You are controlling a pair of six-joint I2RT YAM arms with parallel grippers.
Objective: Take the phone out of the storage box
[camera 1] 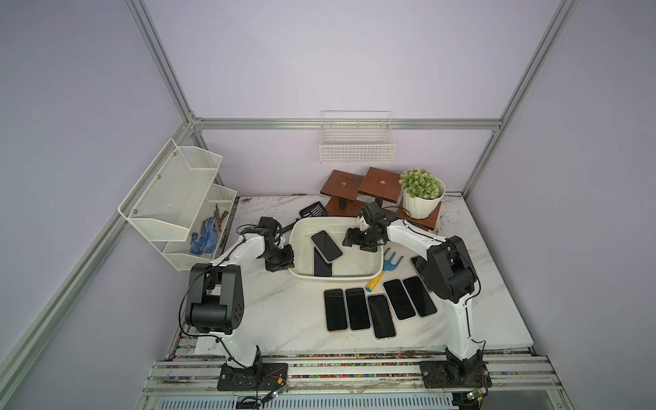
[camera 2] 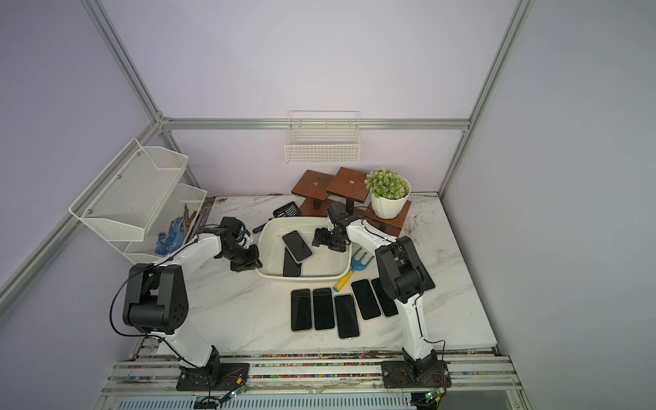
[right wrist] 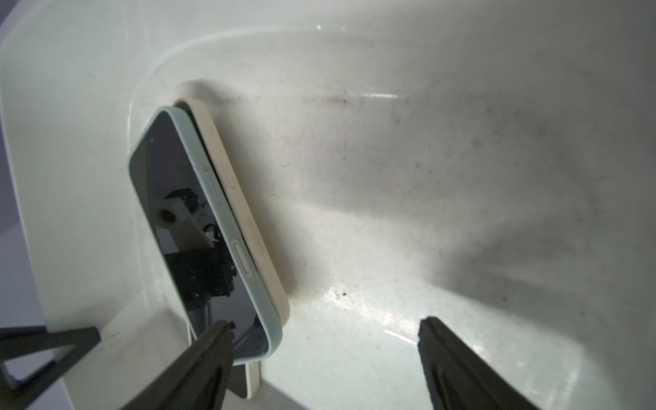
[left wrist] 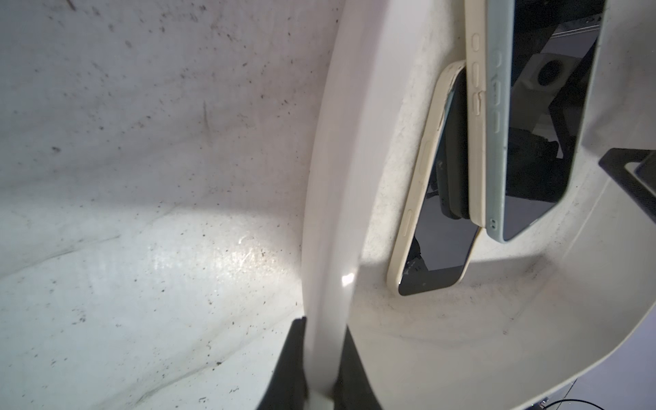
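The white storage box [camera 1: 328,277] holds a stack of phones. On top lies a phone in a pale blue case [right wrist: 205,253], screen up, with a cream-cased phone [right wrist: 239,218] directly under it. Another cream-edged phone [left wrist: 440,249] is partly covered beneath them, against the box floor. My left gripper is shut on the box's left rim, one finger on each side of the wall. Inside the box, right of the stack, my right gripper is open and empty. One of its fingers [right wrist: 205,365] overlaps the top phone's near corner in the right wrist view.
Several phones [camera 1: 381,315] lie in front of the box. A blue fork with a yellow handle [camera 1: 374,281] rests along its right side, and a black spatula [camera 1: 313,209] behind it. Wooden stands [camera 1: 341,184] and a potted plant [camera 1: 421,194] are at the back. The front left table is clear.
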